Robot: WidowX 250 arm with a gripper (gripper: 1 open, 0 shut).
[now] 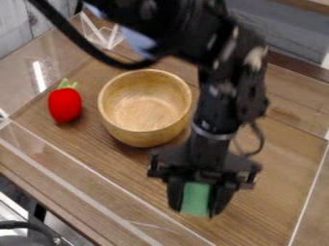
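Observation:
My black gripper (195,192) is low over the front middle of the wooden table, shut on a green object (197,200) that is partly hidden by its fingers. A tan wooden bowl (135,106) stands behind and left of the gripper, not covered by the arm. A red pepper or tomato-like object (65,102) sits at the left.
The table (84,173) has free room at front left and to the right. Dark metal framing and cables run along the lower left edge. A wall lies at the back.

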